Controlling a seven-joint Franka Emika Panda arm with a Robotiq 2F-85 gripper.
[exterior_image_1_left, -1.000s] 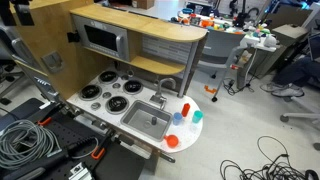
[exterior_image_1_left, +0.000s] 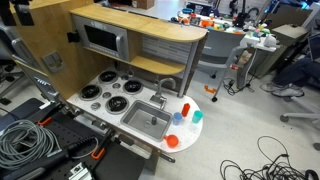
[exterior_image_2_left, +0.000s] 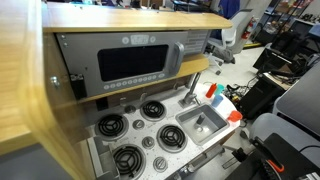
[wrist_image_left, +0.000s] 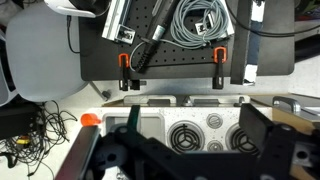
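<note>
My gripper stands open in the wrist view, its dark fingers spread wide with nothing held between them. It looks down from above at the toy kitchen counter and the black table. At the counter's right end in exterior view 1 are a red bottle-like item (exterior_image_1_left: 186, 109), a blue cup (exterior_image_1_left: 178, 117), a teal cup (exterior_image_1_left: 197, 116) and an orange-red round item (exterior_image_1_left: 172, 141). The sink (exterior_image_1_left: 149, 123) with its faucet (exterior_image_1_left: 160, 94) lies left of them, and a small dark grey cylindrical object stands in it. Several black burners (exterior_image_1_left: 117, 104) sit farther left.
A microwave (exterior_image_2_left: 130, 64) with its door shut hangs under the wooden shelf (exterior_image_1_left: 150, 23). Coiled cable (exterior_image_1_left: 25, 143) and clamps lie on the black table (wrist_image_left: 165, 72) in front. Behind stands a cluttered table (exterior_image_1_left: 215, 22). Floor to the right holds loose cables (exterior_image_1_left: 265, 172).
</note>
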